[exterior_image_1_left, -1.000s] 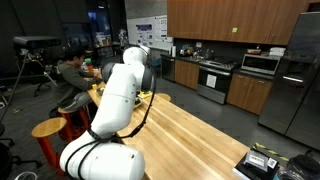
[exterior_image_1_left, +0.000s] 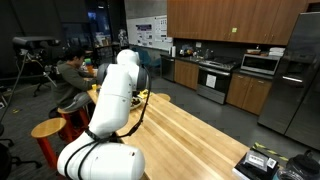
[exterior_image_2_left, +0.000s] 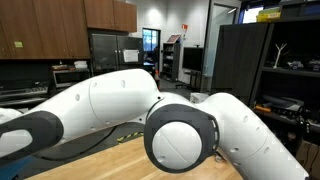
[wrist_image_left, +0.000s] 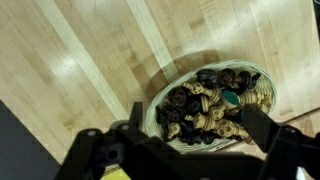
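Note:
In the wrist view, my gripper stands open over a woven basket (wrist_image_left: 241, 62). The basket is filled with a jumble of dark pieces (wrist_image_left: 178, 97) and light wooden pieces (wrist_image_left: 204, 122) that look like chess pieces. One of them shows a green round base (wrist_image_left: 230, 98). Nothing can be seen held between the two fingers, and they partly cover the basket's lower edge. In exterior view 1 the white arm (exterior_image_1_left: 118, 85) reaches toward the far left end of the table; the gripper itself is too small to make out there.
The light wooden table (exterior_image_1_left: 180, 140) is largely bare along its near length. Dark boxes and gear (exterior_image_1_left: 260, 160) lie at its right edge. Red stools (exterior_image_1_left: 48, 128) stand along the left side, and a person sits beyond them.
In exterior view 1 the raised part of the arm has come down slightly and shifted a little to the left. The table and the things around it look the same.

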